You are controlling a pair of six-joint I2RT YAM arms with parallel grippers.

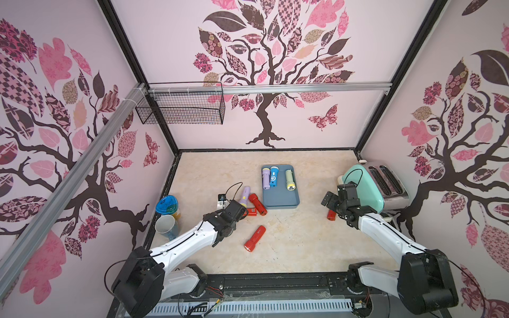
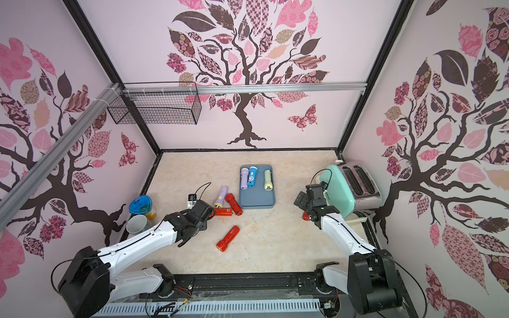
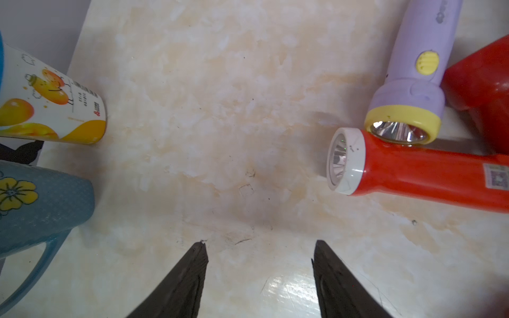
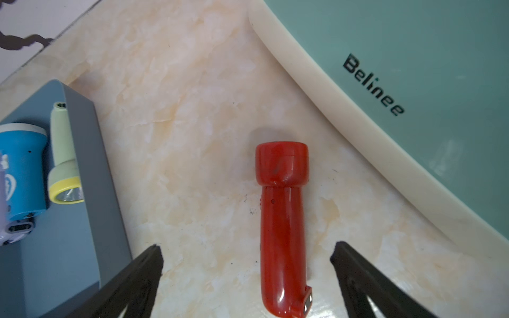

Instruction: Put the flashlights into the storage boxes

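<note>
The blue-grey storage box (image 1: 281, 199) stands at the middle back. Inside it lie a lilac flashlight (image 1: 266, 179), a blue flashlight (image 1: 273, 176) and a cream-green flashlight (image 1: 290, 180). Left of the box a lilac and yellow flashlight (image 3: 418, 69), a red flashlight with a white rim (image 3: 429, 169) and a dark red flashlight (image 1: 257, 204) lie close together. Another red flashlight (image 1: 255, 238) lies nearer the front. My left gripper is part open above bare table, nothing between its fingers. My right gripper is open over a red flashlight (image 4: 282, 228) beside the toaster.
The mint toaster (image 1: 365, 190) stands close on the right of my right gripper. At the left edge are a blue-grey mug (image 3: 42, 206) and a printed cup (image 3: 53, 100). A wire basket (image 1: 180, 107) hangs at the back left. The front middle of the table is largely clear.
</note>
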